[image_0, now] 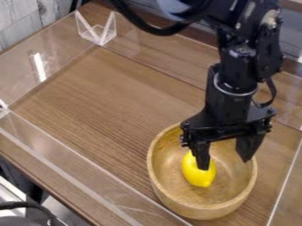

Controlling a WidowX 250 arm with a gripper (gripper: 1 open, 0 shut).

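A black robot gripper (222,150) hangs over a round tan bowl (165,190) at the lower right, open, its fingers spread wide at the bowl's upper part. A yellow object (199,177) lies in the bowl, just below the left finger, whose tip partly covers its top. Whether the finger touches it I cannot tell.
The wooden table (83,106) is mostly clear to the left and behind. A small clear plastic holder (97,26) stands at the back left. Clear rails edge the table, and a black cable lies at the lower left corner.
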